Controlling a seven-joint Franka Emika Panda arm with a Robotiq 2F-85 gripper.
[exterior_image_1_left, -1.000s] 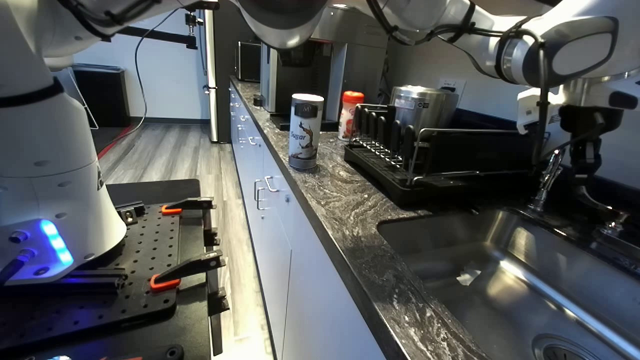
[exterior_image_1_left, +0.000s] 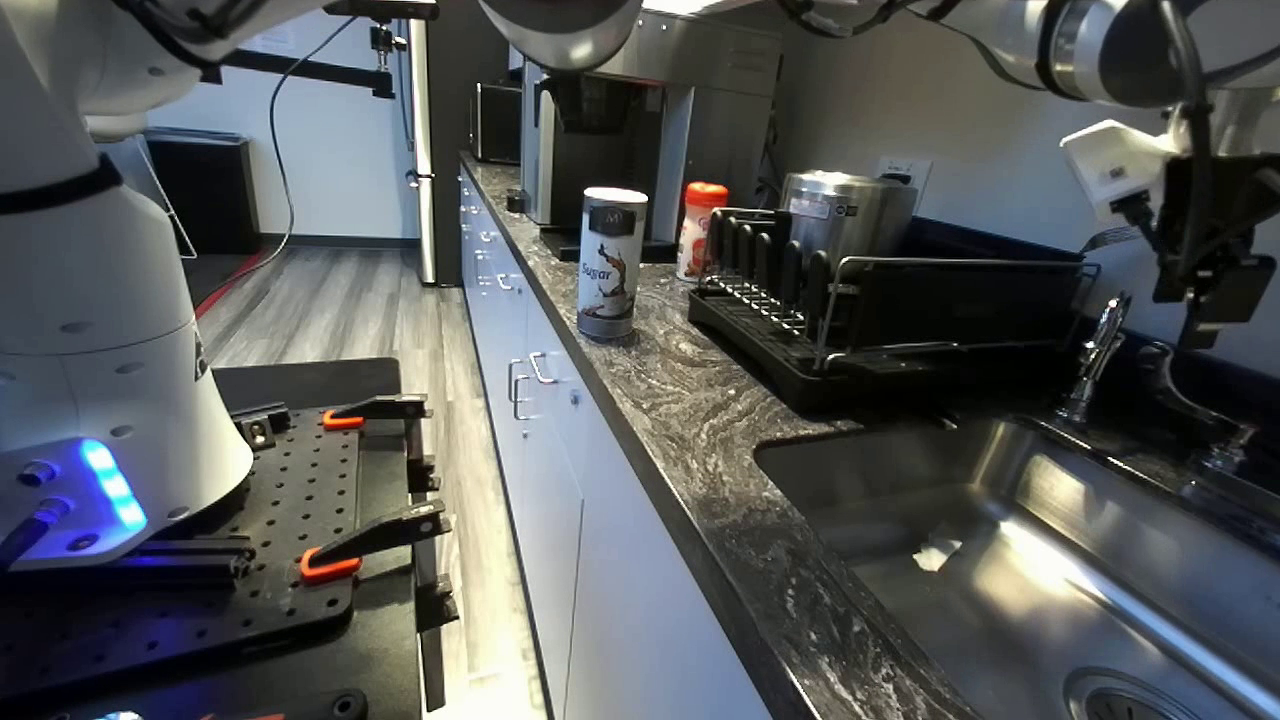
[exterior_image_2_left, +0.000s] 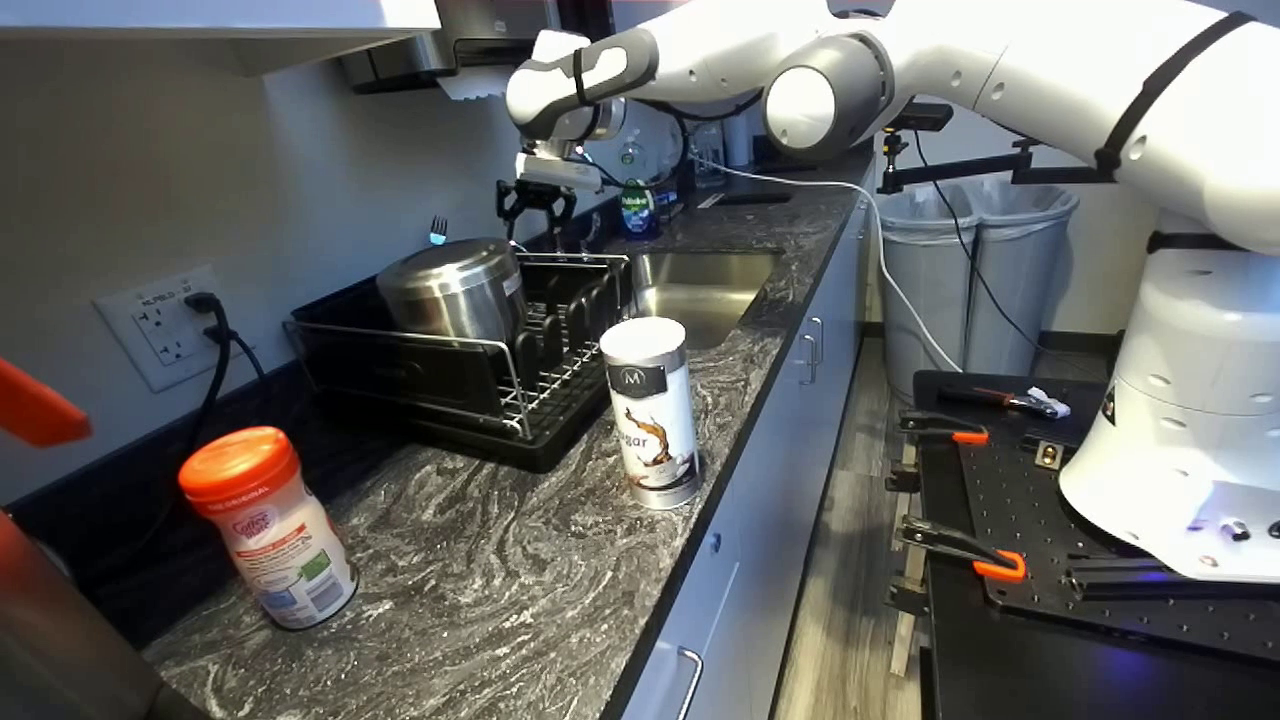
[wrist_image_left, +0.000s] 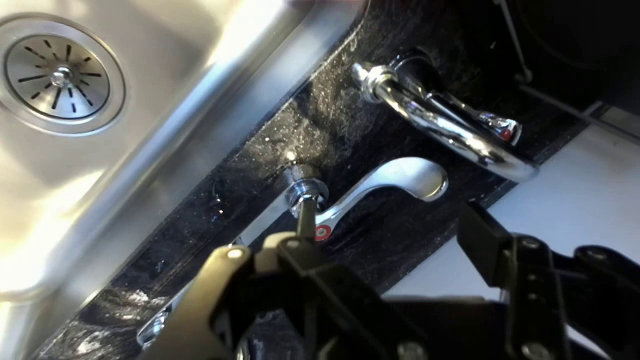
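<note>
In the wrist view, my gripper is partly open, with dark fingers well apart and nothing held between them. Below them, a chrome lever (wrist_image_left: 414, 174) with a red dot stands behind the sink; one fingertip overlaps its base in this view, and contact cannot be judged. A curved chrome faucet piece (wrist_image_left: 468, 135) lies beyond it. From the side, the gripper (exterior_image_1_left: 1206, 318) hangs above the faucet hardware, clear of the chrome lever (exterior_image_1_left: 1182, 402). The far exterior view has the gripper (exterior_image_2_left: 536, 228) behind the dish rack, fingers spread and pointing down.
The steel sink (exterior_image_1_left: 996, 462) holds a small white scrap (exterior_image_1_left: 936, 553). Nearby is a black dish rack (exterior_image_1_left: 960, 300) with a steel pot (exterior_image_1_left: 840, 210). A sugar canister (exterior_image_1_left: 612, 270) and a red-capped creamer bottle (exterior_image_2_left: 270, 528) stand on the counter. Open counter lies around the canister.
The arm has lifted: my gripper is higher above the faucet hardware than a second ago, and its wrist is turned differently. The counter items have not moved.
</note>
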